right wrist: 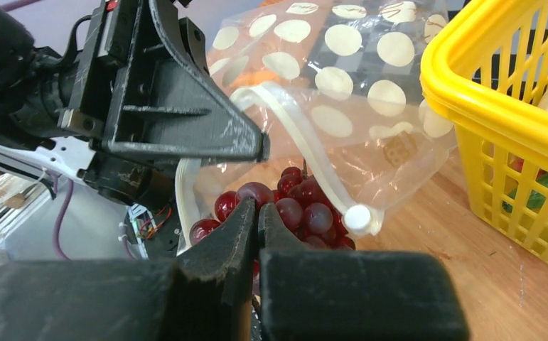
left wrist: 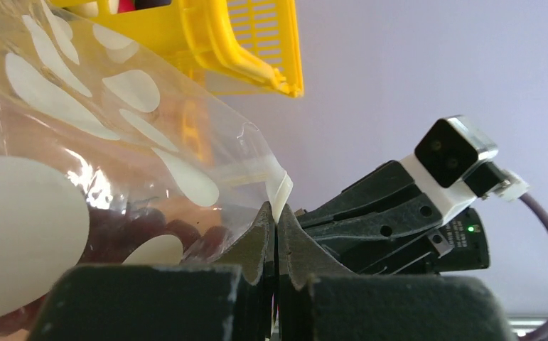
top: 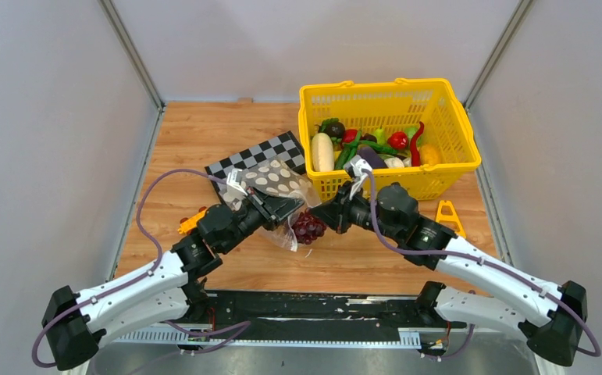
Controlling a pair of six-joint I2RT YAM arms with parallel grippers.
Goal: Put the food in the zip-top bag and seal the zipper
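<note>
A clear bag with white dots (top: 272, 178) stands raised, its mouth facing my right wrist camera. In the left wrist view my left gripper is shut on a corner of the bag's film (left wrist: 279, 183). Dark red grapes (right wrist: 306, 206) lie at the bag's open mouth, behind the pale zip strip (right wrist: 303, 138); how many lie fully inside cannot be told. The white slider (right wrist: 358, 219) sits at the strip's right end. My right gripper is shut just in front of the grapes, with nothing visible between its fingertips.
A yellow basket (top: 430, 173) of vegetables stands close behind, to the right. The checkered board (top: 288, 147) lies behind the bag. An orange-yellow object (top: 191, 223) is left of the left arm, a yellow one (top: 448, 216) right of the right arm. Front table is clear.
</note>
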